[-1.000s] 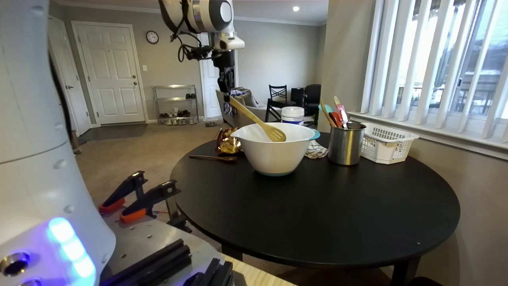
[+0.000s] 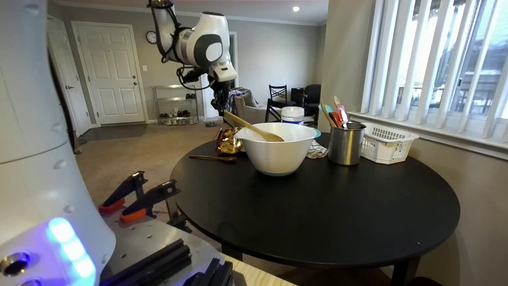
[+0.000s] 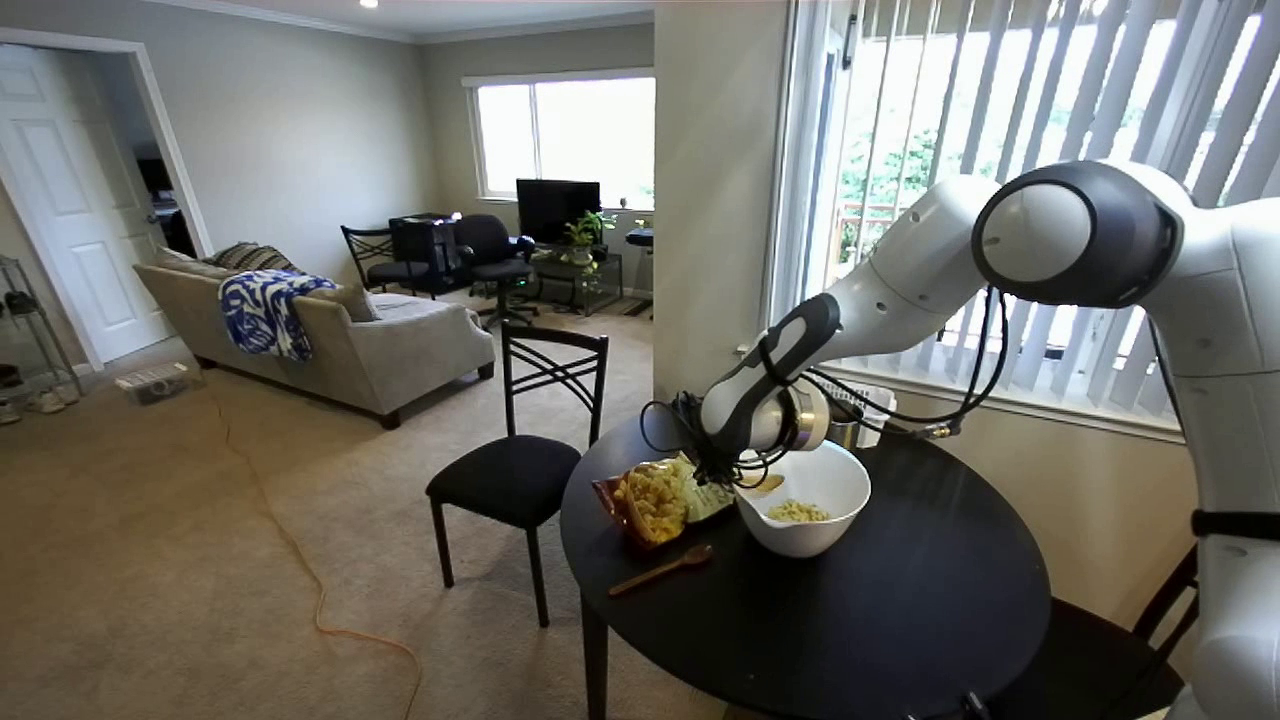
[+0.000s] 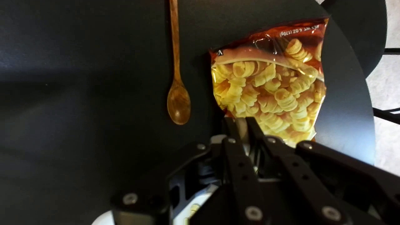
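My gripper [image 2: 222, 109] is shut on the handle end of a wooden utensil [image 2: 266, 135], to the left of and above the bowl's rim in exterior view 1. The wooden utensil slopes down to the right, its slotted head at the mouth of the white mixing bowl [image 2: 281, 155]. Pale yellow snack pieces [image 3: 798, 512] lie in the bowl's bottom. In the wrist view the handle's end [image 4: 242, 127] shows between the fingers; most of the wooden utensil is hidden there by the gripper.
A snack bag [image 4: 272, 86] and a small wooden spoon [image 4: 178, 99] lie left of the bowl. A steel utensil pot [image 2: 346, 145], a white basket [image 2: 388, 143] and a white tub [image 2: 292, 114] stand behind and right. The front of the black table [image 2: 324, 219] is clear.
My gripper has come down and slightly left in exterior view 1, keeping the wooden utensil. The wooden utensil lies flatter now, and the bowl has shifted slightly right.
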